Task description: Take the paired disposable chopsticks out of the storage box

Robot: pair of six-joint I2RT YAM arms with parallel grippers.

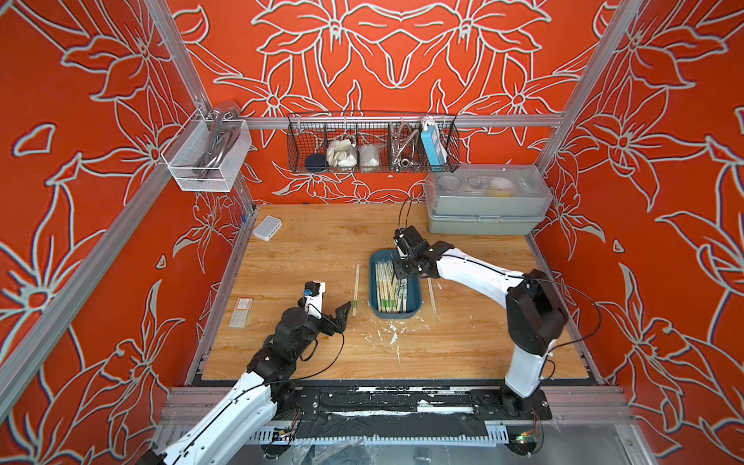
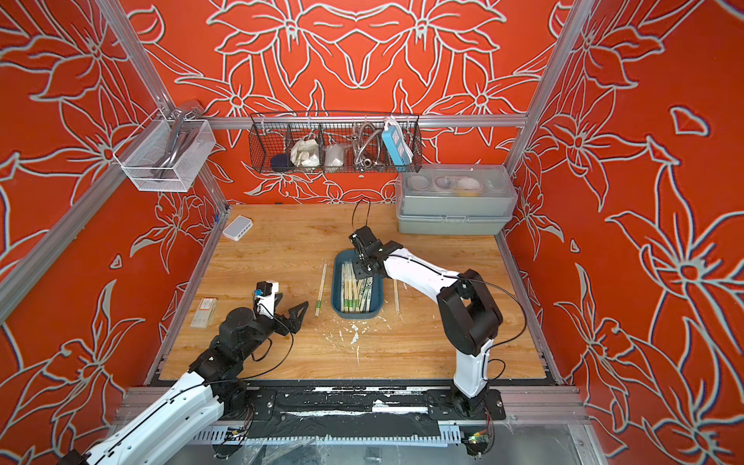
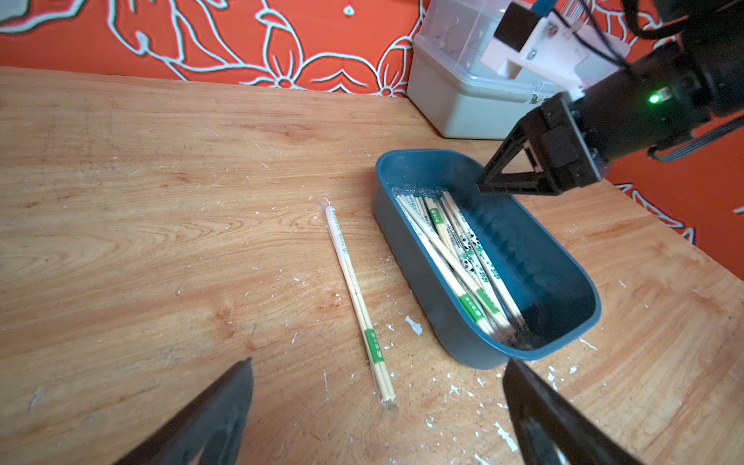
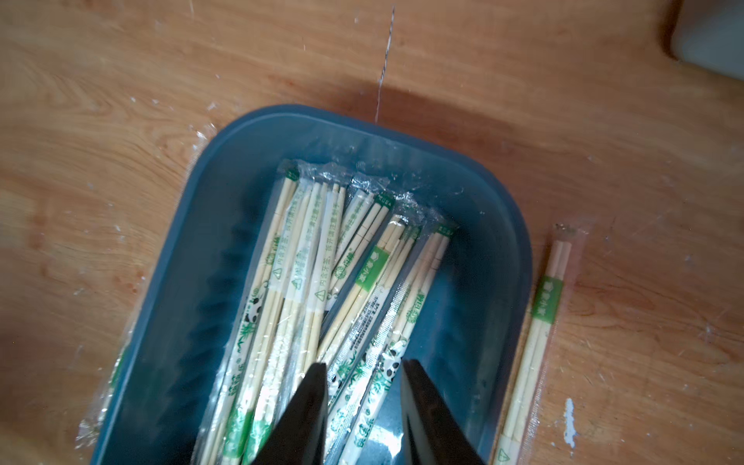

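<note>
The blue storage box (image 1: 417,300) stands mid-table with several wrapped pairs of chopsticks (image 4: 310,255) lying lengthwise in it. My right gripper is over the box, fingers part open, pointing down at the pairs on the box's right side; no pair is visibly gripped. On the table left of the box lies one wrapped pair (image 3: 359,310), and right of the box another wrapped pair (image 4: 538,341). My left gripper is open and empty, short of the left pair, near the front left of the table.
At the back right sits a grey lidded bin (image 1: 488,209). A small white box (image 1: 267,228) and a flat pale packet (image 1: 240,312) lie at the left. White scraps (image 1: 393,338) litter the wood in front of the storage box. The table's back left is mostly clear.
</note>
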